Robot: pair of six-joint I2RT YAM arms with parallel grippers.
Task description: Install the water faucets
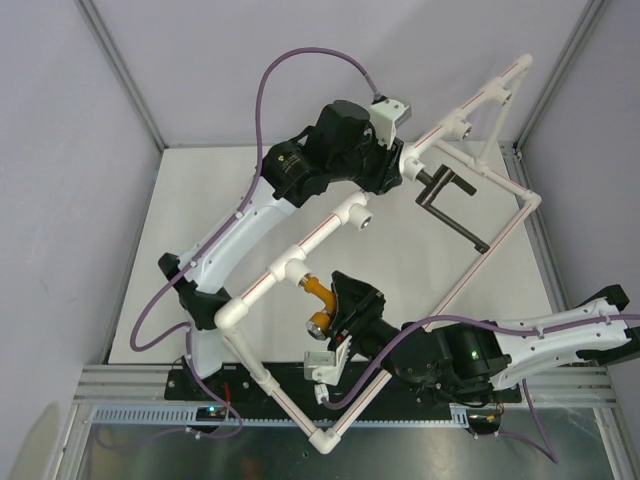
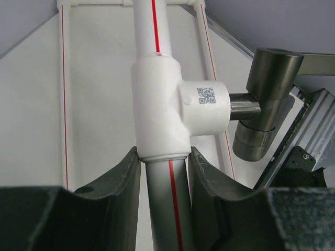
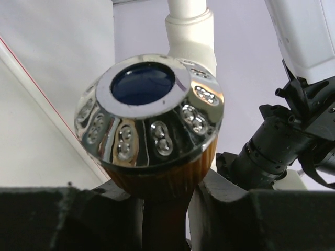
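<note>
An orange faucet with chrome head (image 3: pixel 149 112) sits at a white tee (image 1: pixel 296 270) on the near part of the pipe frame; my right gripper (image 1: pixel 338 310) is shut on it. Higher on the same pipe, my left gripper (image 1: pixel 388 172) is at the pipe (image 2: pixel 170 198) just beside a tee (image 2: pixel 162 110), its fingers either side of the pipe; whether they grip it is unclear. A dark metal faucet (image 2: pixel 267 89) with a long handle is fitted into that tee's side socket.
More tees with empty side sockets stand along the pipe, one (image 1: pixel 355 215) between my grippers and others (image 1: pixel 458 128) farther up. The white panel (image 1: pixel 200 180) behind the frame is bare. Rails and walls bound both sides.
</note>
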